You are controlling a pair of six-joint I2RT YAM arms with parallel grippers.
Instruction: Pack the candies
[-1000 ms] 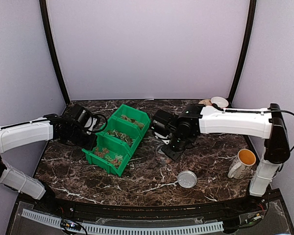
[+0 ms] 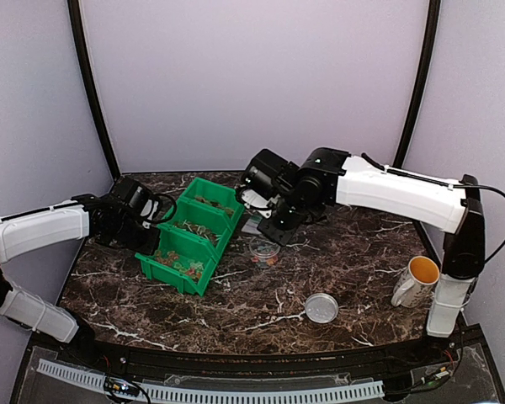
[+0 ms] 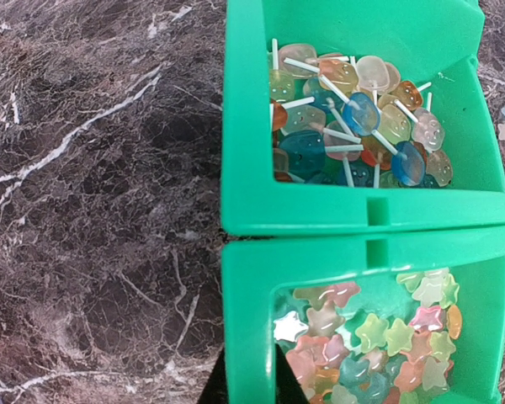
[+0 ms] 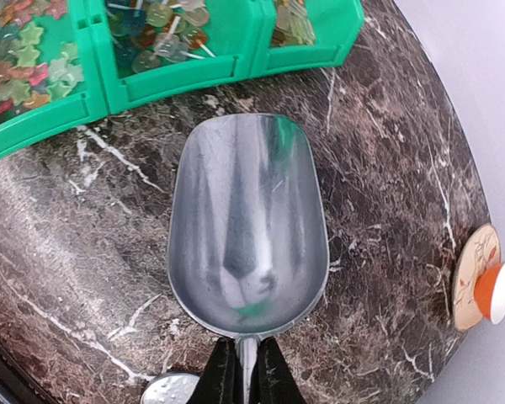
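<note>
The green bin has three compartments: star candies in the near one, lollipops in the middle, and other candies at the far end. My left gripper is shut on the bin's side wall by the star compartment. Right of the bin, my right gripper is shut on the handle of a shiny metal scoop. No candy shows in the scoop's bowl. A small clear container with reddish pieces appears below the right gripper in the top view; its details are blurred.
A round clear lid lies on the table in front. Far right stands a white mug with an orange inside. The dark marbled tabletop is bare between lid and mug.
The right arm has moved left and upward. Bin and clear container shifted slightly left; the left gripper stayed at the bin's edge.
</note>
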